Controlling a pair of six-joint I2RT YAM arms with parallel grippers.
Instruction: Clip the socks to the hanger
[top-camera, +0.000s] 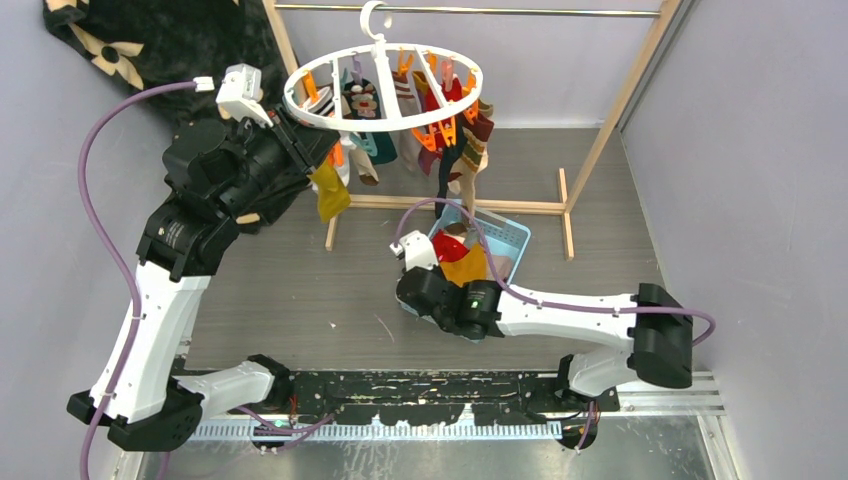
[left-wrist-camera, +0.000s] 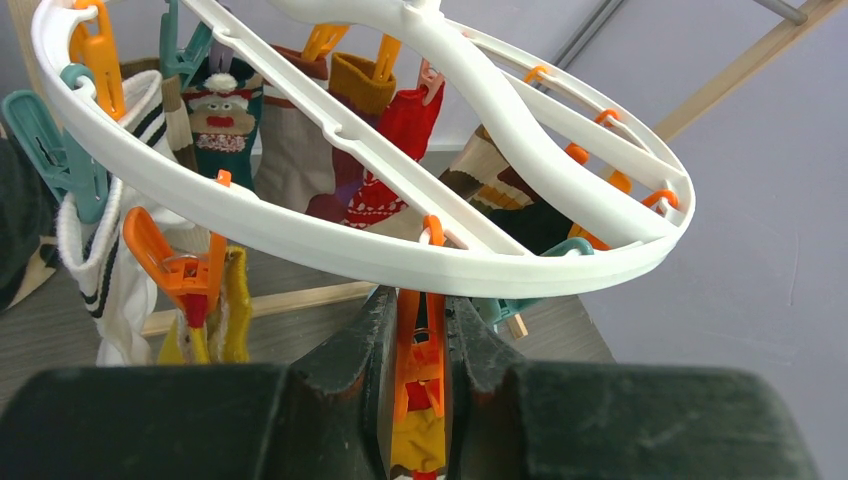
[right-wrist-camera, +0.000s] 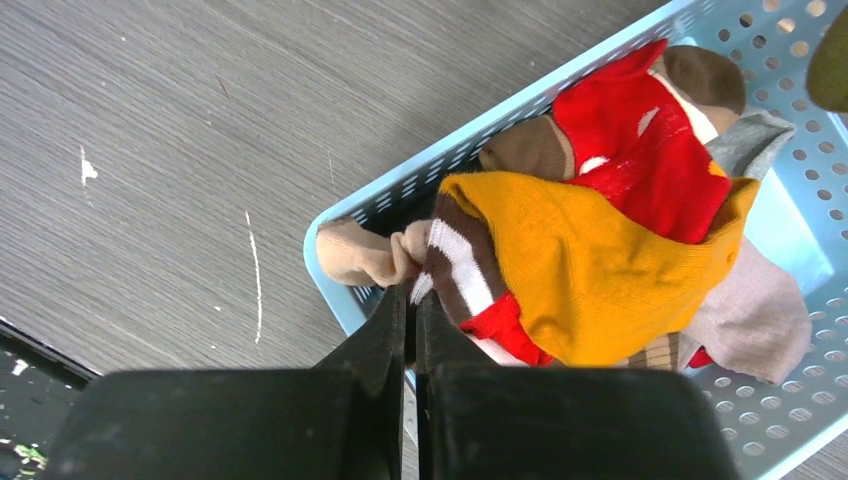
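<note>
The round white hanger (top-camera: 352, 125) hangs with socks clipped around its ring. At its near rim my left gripper is shut on an orange clip (left-wrist-camera: 422, 365), whose top reaches the white rim. Below that clip a yellow sock (left-wrist-camera: 418, 440) shows between the fingers. To its left, another orange clip (left-wrist-camera: 185, 268) carries a mustard sock. Low over the blue basket's near left corner, my right gripper is shut on sock fabric, apparently the brown-and-white striped sock (right-wrist-camera: 466, 255); the tips hide exactly where it is gripped. A beige sock end (right-wrist-camera: 355, 252) lies against them.
The blue basket (right-wrist-camera: 400, 178) holds loose socks, including a mustard one (right-wrist-camera: 590, 265) and a red one (right-wrist-camera: 640, 140). A wooden rack with a metal rail (top-camera: 540, 12) stands behind. Grey floor (top-camera: 290, 300) is clear left of the basket.
</note>
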